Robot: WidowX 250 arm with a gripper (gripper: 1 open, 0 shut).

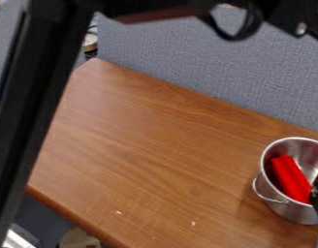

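Observation:
A metal pot (pixel 277 155) with a wire handle stands at the right end of the table, with a red object (pixel 290 177) lying inside it. A black part of the robot reaches into the pot at the right edge of the view, largely cut off, so the gripper's fingers cannot be made out. Large dark arm parts cross the top and left of the view, blurred and close to the camera.
The wooden table (pixel 143 145) is clear left of the pot apart from small pale specks. A grey padded partition (pixel 201 68) runs along the back. Clutter shows below the table's lower left corner.

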